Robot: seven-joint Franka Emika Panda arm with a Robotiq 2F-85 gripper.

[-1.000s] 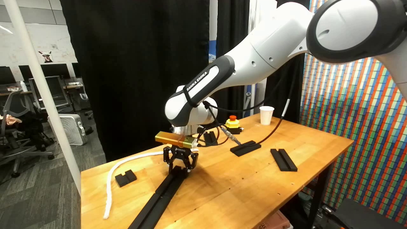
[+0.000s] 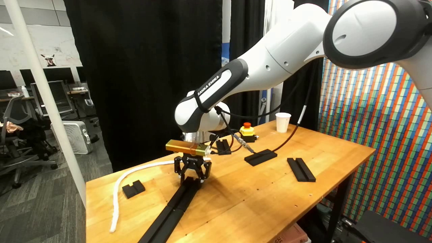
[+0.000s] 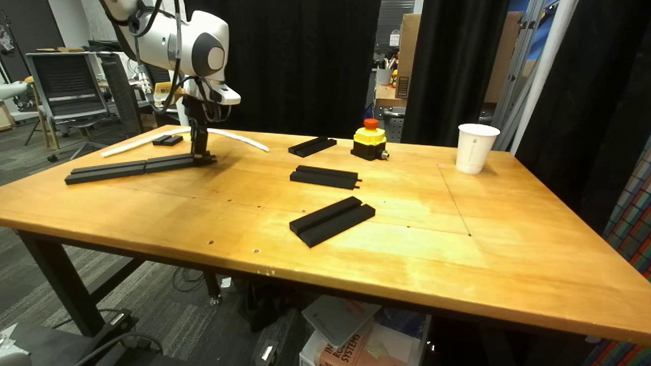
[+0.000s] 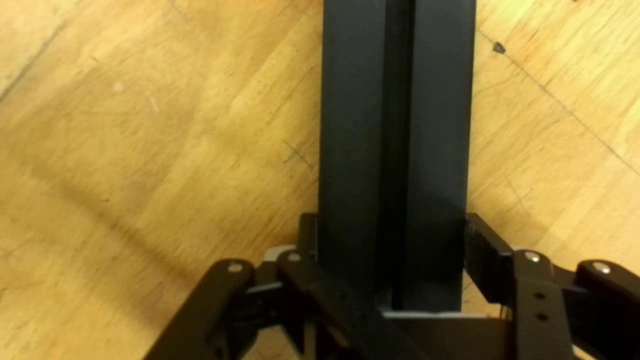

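My gripper (image 2: 192,181) is at the far end of a line of two black grooved track pieces on the wooden table. It points down, shut on the sides of the far track piece (image 2: 184,196). In the wrist view, one finger (image 4: 307,235) presses against the left side of that piece (image 4: 351,144) and the other against its right side; its groove runs straight away from me. The second track piece (image 3: 107,174) lies end to end with the held one (image 3: 169,163), nearly in line, a thin seam showing between them.
A white cable (image 2: 116,194) curves behind the line, near a short black grooved block (image 2: 133,189). Other loose black track pieces (image 3: 332,220) lie towards the right, with an emergency stop button (image 3: 370,141) and a paper cup (image 3: 476,148) beyond. The front middle of the table is bare.
The gripper and the far track piece have shifted very slightly to the right. The second piece has moved slightly the same way. Loose pieces elsewhere have stayed put.
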